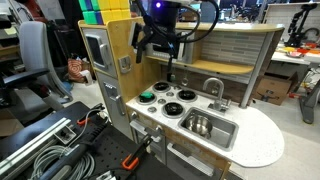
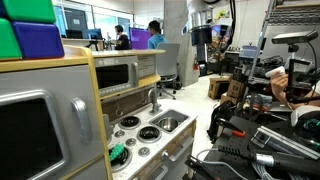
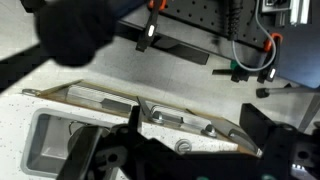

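My gripper stands open; its two dark fingers are wide apart at the bottom of the wrist view, with nothing held between them. Beneath it run the front edge of the toy kitchen and the grey floor [image 3: 200,85]. A metal sink [image 3: 38,150] lies to the lower left. Exterior view 1 has the arm high over the kitchen, well clear of the counter. On the stove's left burner rests a green object [image 1: 147,97], also visible as a green bunch [image 2: 118,152] in exterior view 2. A metal pot [image 1: 201,124] sits inside the sink.
The microwave [image 2: 117,73] and shelf rise behind the stove. A curved faucet [image 1: 217,92] stands behind the sink. The white round counter end [image 1: 258,145] is bare. Cables [image 1: 55,158] and dark equipment occupy the front left. Drawers line the kitchen's front.
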